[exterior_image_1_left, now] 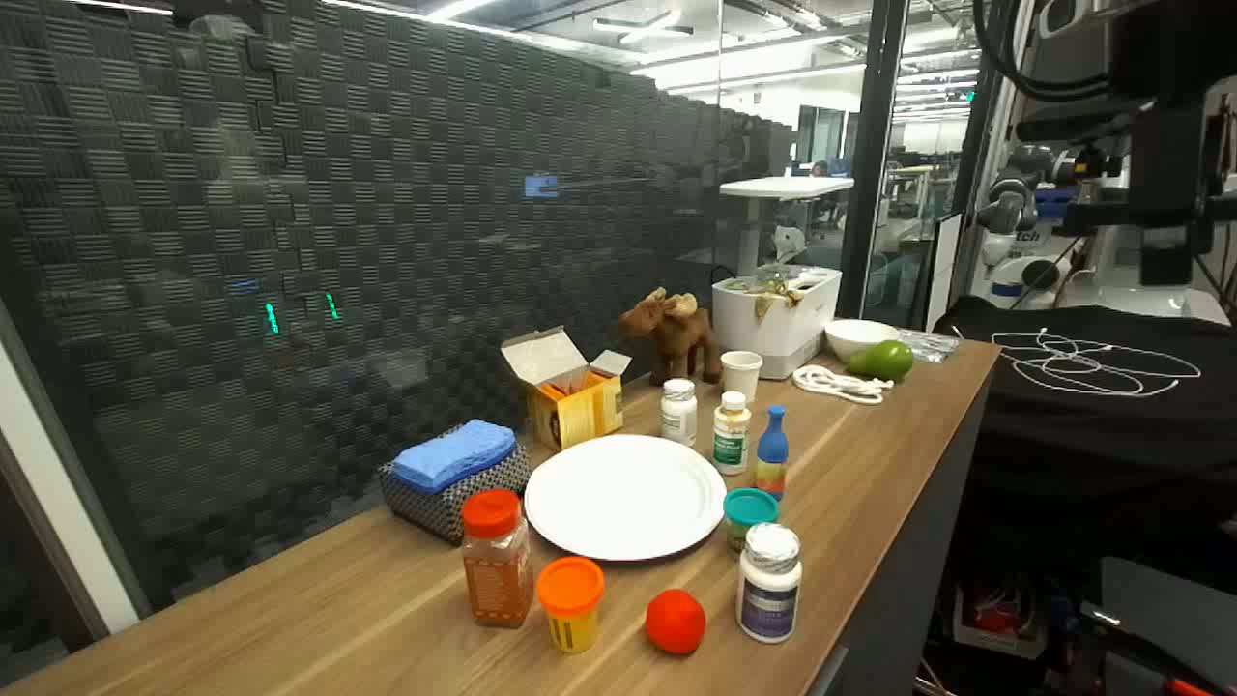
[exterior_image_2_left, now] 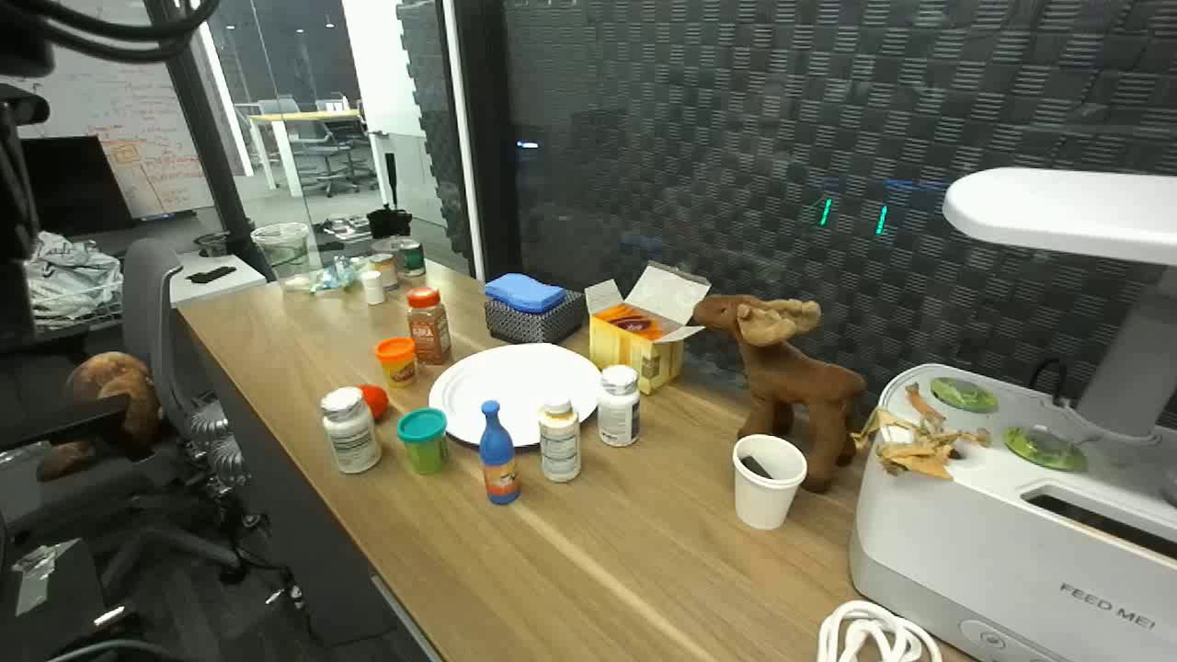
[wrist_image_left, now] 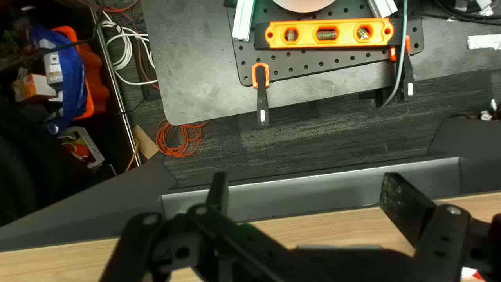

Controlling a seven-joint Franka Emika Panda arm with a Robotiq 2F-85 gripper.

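In the wrist view my gripper is open, its two black fingers wide apart and nothing between them. It hangs over the front edge of the wooden counter (wrist_image_left: 300, 230), with the floor and a metal base plate beyond. On the counter lies a white plate (exterior_image_1_left: 626, 497). Around it stand a red-capped spice jar (exterior_image_1_left: 498, 574), an orange-lidded tub (exterior_image_1_left: 570, 609), a red ball (exterior_image_1_left: 675, 622), a teal-lidded tub (exterior_image_2_left: 422, 441), a blue bottle (exterior_image_2_left: 497, 458) and several white pill bottles, one of them a purple-labelled bottle (exterior_image_1_left: 768, 592). No object is near the fingers.
Behind the plate are a blue sponge (exterior_image_2_left: 525, 292) on a dark box, an open yellow box (exterior_image_2_left: 637, 348) and a moose toy (exterior_image_2_left: 789, 381). A paper cup (exterior_image_2_left: 767, 485), a white planter (exterior_image_1_left: 777, 319), a green fruit (exterior_image_1_left: 887, 360) and a coiled white cable (exterior_image_1_left: 841, 384) stand farther along.
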